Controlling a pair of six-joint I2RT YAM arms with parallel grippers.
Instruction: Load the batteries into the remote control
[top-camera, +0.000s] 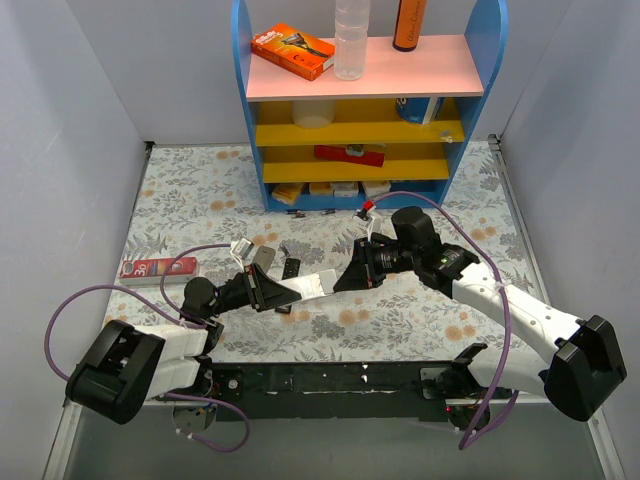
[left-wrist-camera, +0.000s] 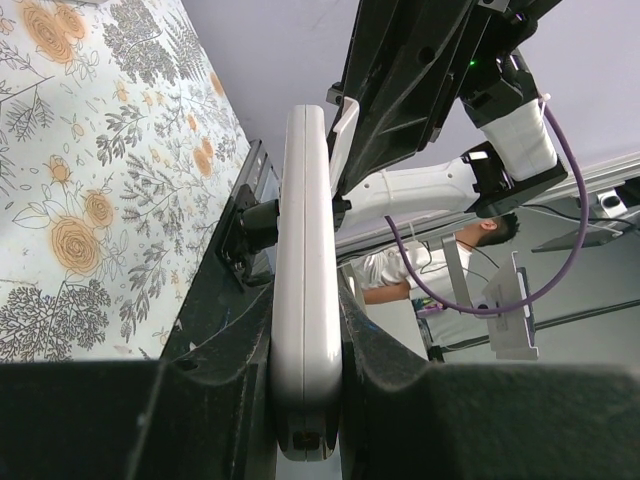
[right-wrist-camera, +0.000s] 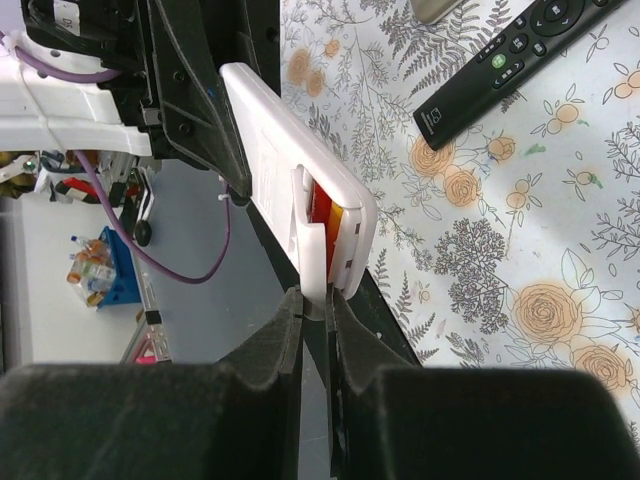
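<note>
A white remote control (top-camera: 302, 287) is held in the air between both arms, above the front middle of the table. My left gripper is shut around its body, which looks edge-on in the left wrist view. In the right wrist view the remote (right-wrist-camera: 290, 140) has its battery cover (right-wrist-camera: 312, 265) tilted out from the end, and my right gripper is shut on that cover's tip. Red and yellow batteries (right-wrist-camera: 322, 208) show in the gap behind the cover. How the batteries sit deeper inside is hidden.
A black remote (top-camera: 291, 268) and a small grey object (top-camera: 264, 257) lie on the floral table behind the left gripper. A red and white box (top-camera: 158, 268) stands at the left. The blue shelf (top-camera: 480, 60) fills the back; the table's right side is clear.
</note>
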